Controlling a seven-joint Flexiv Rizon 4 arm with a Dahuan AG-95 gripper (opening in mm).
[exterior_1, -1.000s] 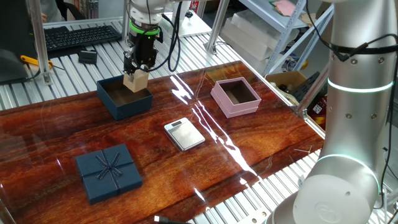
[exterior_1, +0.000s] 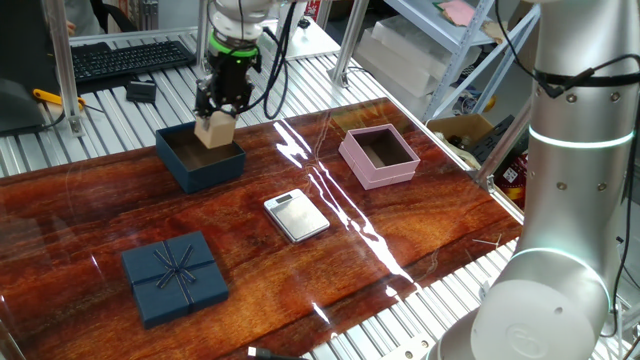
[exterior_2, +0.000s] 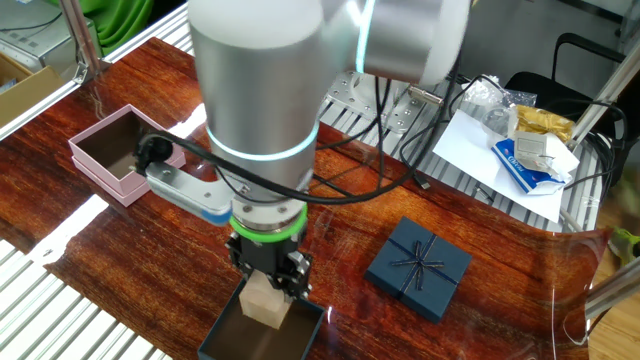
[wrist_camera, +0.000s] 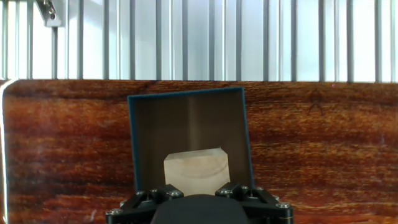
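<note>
A pale wooden block (exterior_1: 216, 131) is held by my gripper (exterior_1: 218, 113), shut on it, over the open dark blue box (exterior_1: 196, 177). In the wrist view the block (wrist_camera: 197, 173) stands in front of the box's brown inside (wrist_camera: 165, 124), between the two fingers of my gripper. The second exterior view has the block (exterior_2: 264, 301) hanging at the box's (exterior_2: 313, 338) opening; its exact height over the floor of the box is hard to judge.
A pink open box (exterior_1: 380, 160) stands to the right, with a silver scale (exterior_1: 296, 215) mid-table. The blue lid with a bow (exterior_1: 175, 277) lies at front left. A keyboard (exterior_1: 121, 62) is beyond the table. Bare wood separates these things.
The gripper and block have shifted very slightly over the blue box, and the arm's tilt has changed a little. The block is still held; the other objects have not moved.
</note>
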